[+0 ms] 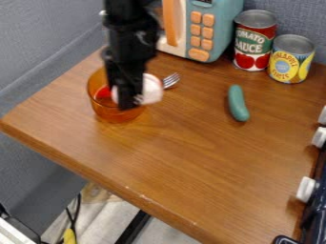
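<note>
My black gripper (129, 91) hangs over an orange translucent bowl (112, 112) at the left of the table, holding a white object (149, 90) that is partly hidden behind it; its exact shape is unclear. The bowl is largely covered by the gripper, with some red showing inside.
A green cucumber-like item (237, 104) lies right of centre. A tomato sauce can (254, 42), a yellow can (291, 60) and a teal microwave (196, 30) stand at the back. A fork (171, 81) lies behind. The front of the wooden table (192, 181) is clear.
</note>
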